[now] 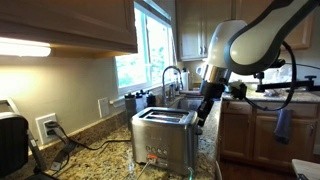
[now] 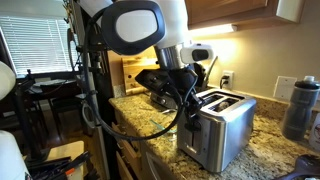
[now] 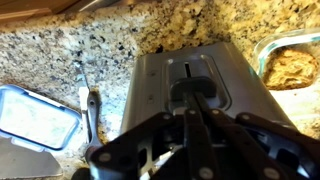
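A silver toaster (image 1: 165, 137) with slots on top stands upright on the granite counter. Its end face carries a vertical slot and a dark lever (image 3: 190, 86), seen in the wrist view. My gripper is at that end of the toaster, its black fingertips close together at the lever. It looks shut on the lever, though the contact itself is partly hidden by the dark fingers. From the other side, the gripper (image 2: 188, 108) sits against the near end of the toaster (image 2: 228, 133), below the top edge.
Left in the wrist view lie a blue-lidded container (image 3: 38, 117) and a grey-handled utensil (image 3: 92, 115). A glass container (image 3: 292, 62) is at the right. A grey bottle (image 2: 300, 108) stands behind the toaster. A wall outlet (image 1: 48, 127) has cords plugged in.
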